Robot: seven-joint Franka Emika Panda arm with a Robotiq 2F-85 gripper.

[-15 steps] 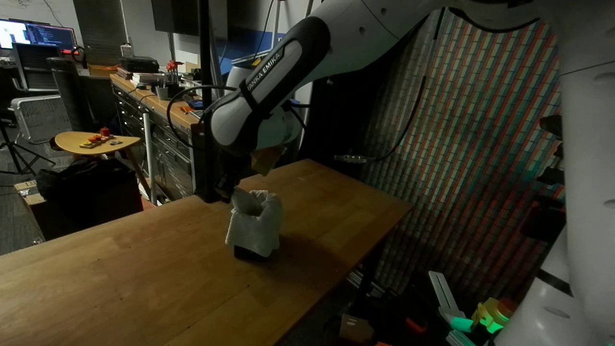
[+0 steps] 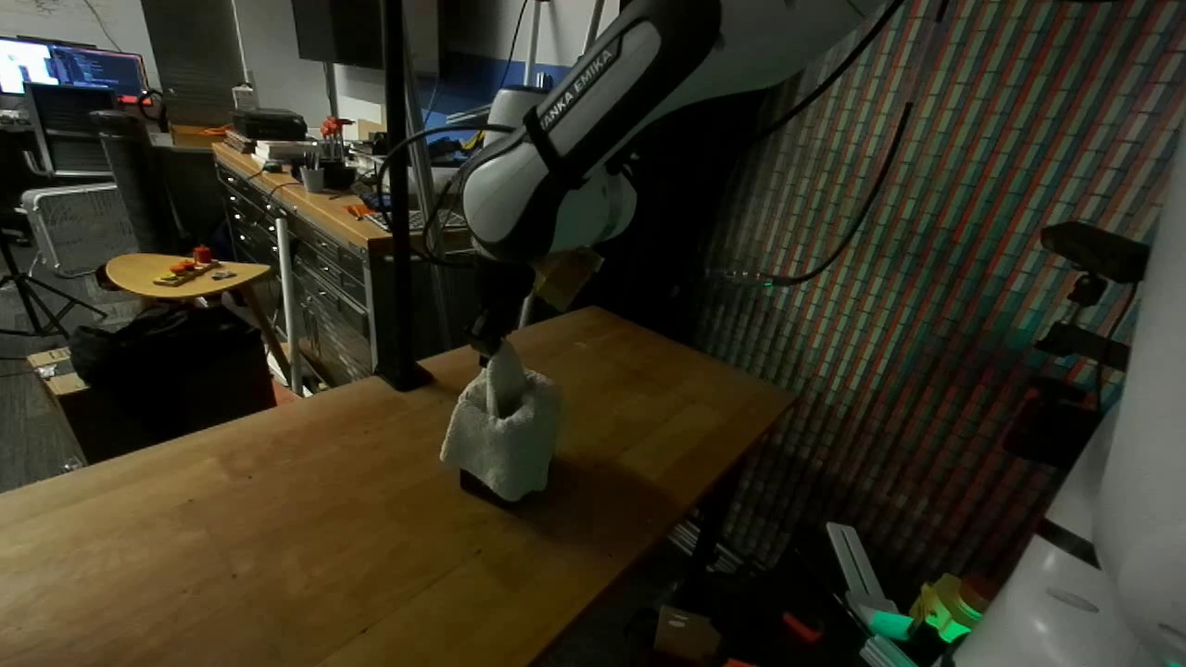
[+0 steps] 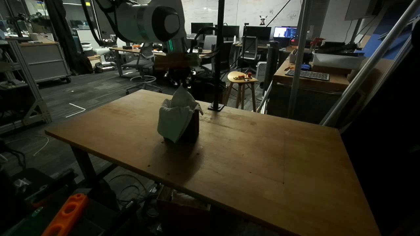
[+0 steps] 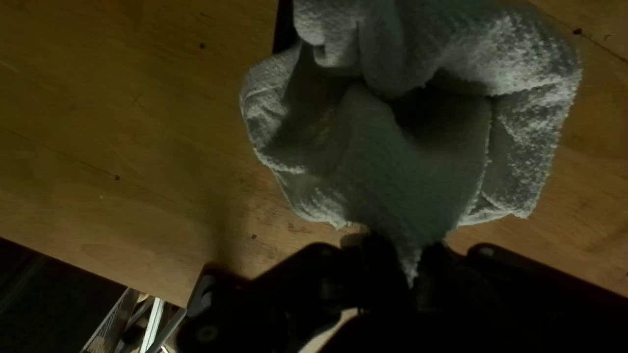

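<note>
A pale towel [image 2: 506, 445] is draped over a dark box [image 2: 485, 489] standing on the wooden table, its middle sagging into the box's opening. One corner of the towel [image 4: 412, 194] is drawn up to a peak, and my gripper is shut on that corner. In the second exterior view the towel [image 3: 173, 120] hangs down the box's near left side, while a dark face of the box [image 3: 193, 127] shows at right. My gripper [image 2: 489, 339] is above the box's far rim; its fingers are dark and hard to make out in both exterior views.
The wooden table [image 3: 252, 157] is bare around the box. A black post [image 3: 219, 59] rises from the table's edge near the arm. A small stool [image 2: 183, 272] and a drawer cabinet [image 2: 334, 261] stand beyond the table.
My gripper has moved right and up in the first exterior view, pulling the towel's corner higher and over the opening. The box and towel have shifted slightly to the right.
</note>
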